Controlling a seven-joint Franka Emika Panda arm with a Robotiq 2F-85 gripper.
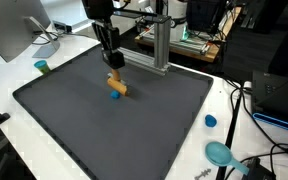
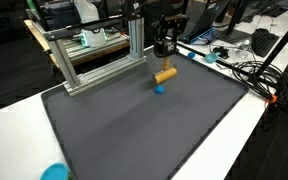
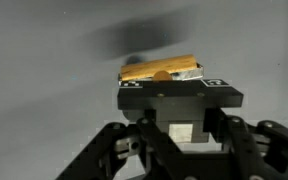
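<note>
A wooden mallet [image 1: 116, 86] with a round, light-brown head hangs from my gripper [image 1: 112, 64], which is shut on its upright handle. In the second exterior view the mallet's head [image 2: 165, 76] lies sideways beneath the black gripper [image 2: 166, 48]. A small blue object [image 1: 115, 95] sits on the dark mat, very close to the mallet head; whether they touch I cannot tell. That blue object [image 2: 159, 89] shows just below the head from the other side. From the wrist, part of the wooden head [image 3: 156, 68] shows past the gripper; the blue object is hidden.
A dark grey mat [image 1: 109, 130] covers the work area and is mostly clear. Behind it stands a silver metal frame [image 2: 102, 73]. Beyond the mat's edges are a green cup [image 1: 42, 66], a blue item [image 1: 210, 121] and a teal bowl [image 1: 224, 154]. Cables lie at the right.
</note>
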